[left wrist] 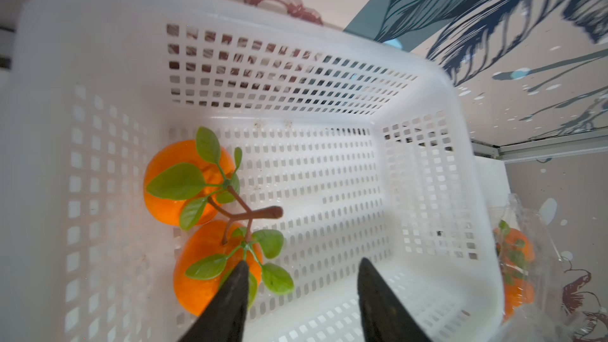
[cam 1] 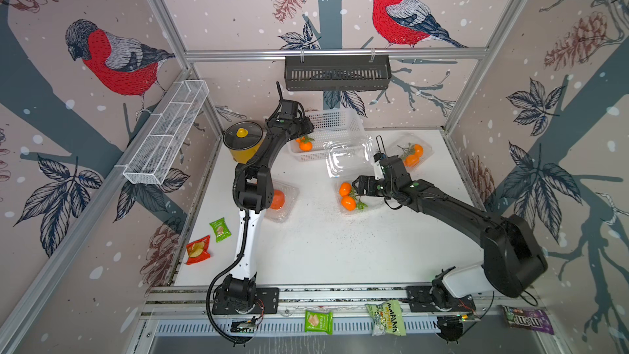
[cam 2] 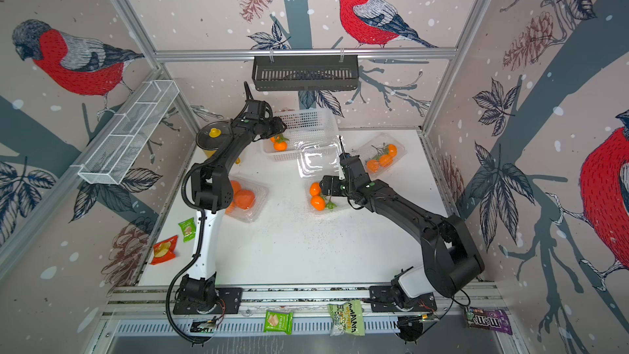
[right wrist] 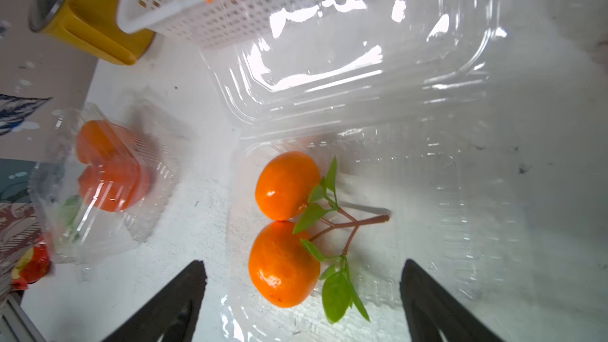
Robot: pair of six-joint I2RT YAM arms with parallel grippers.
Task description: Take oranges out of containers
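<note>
Two oranges on a leafy twig [left wrist: 190, 183] lie at the left end of the white perforated basket [left wrist: 437, 171]. Above them is my left gripper, its fingers apart and nothing between them. A second pair of oranges on a twig [right wrist: 285, 262] rests in a clear open container [right wrist: 443, 215], at its left side in the right wrist view. Over this container my right gripper stands open, empty, with the fruit in view between and beyond its fingers. Another clear container with oranges [cam 2: 383, 156] sits at the right back.
A clear container with large orange-red fruit [cam 2: 245, 200] stands on the left. Behind it is a yellow pot [cam 1: 243, 144]. Snack packets [cam 1: 198, 249] lie at the left edge. The front middle of the table is free.
</note>
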